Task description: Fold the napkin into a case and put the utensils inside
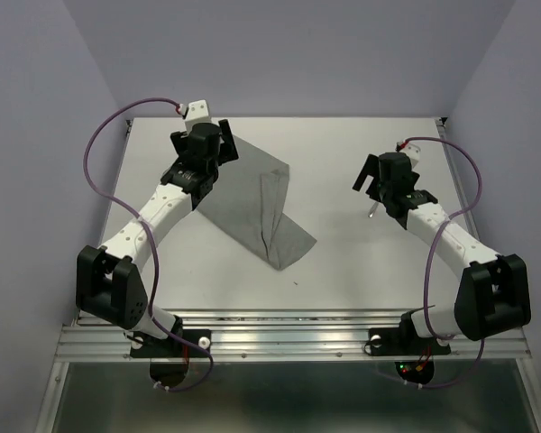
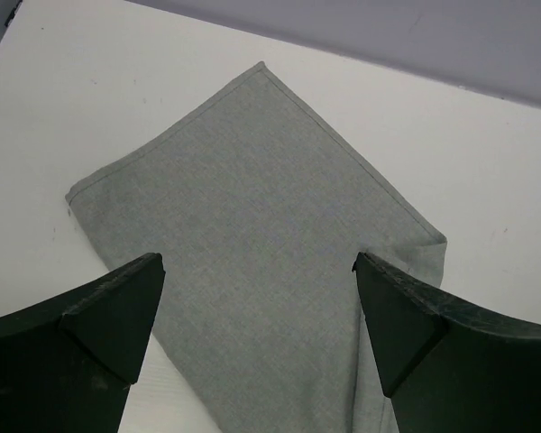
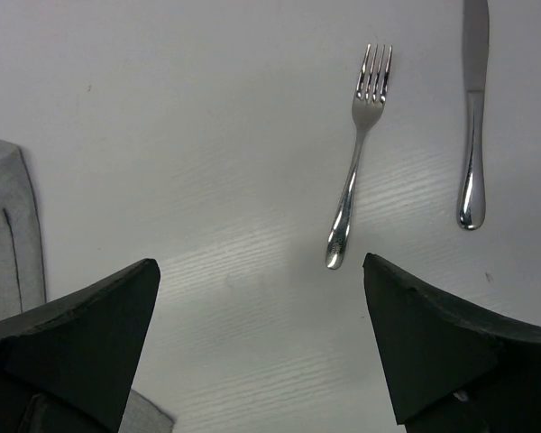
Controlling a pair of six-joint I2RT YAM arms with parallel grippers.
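Observation:
A grey napkin (image 1: 239, 203) lies flat on the white table, with a narrow folded strip along its right side and a corner spreading toward the lower right. My left gripper (image 1: 203, 137) hangs open over the napkin's upper left part; in the left wrist view its fingers frame the cloth with nothing between them. My right gripper (image 1: 379, 171) is open above the right side of the table. Below it, in the right wrist view, a fork (image 3: 367, 117) and a knife (image 3: 473, 153) lie side by side, apart from the napkin. In the top view they are mostly hidden by the arm.
Bare white table (image 1: 343, 271) surrounds the napkin, with free room between it and the cutlery and at the front. Grey walls stand at the back and both sides; a metal rail runs along the front edge.

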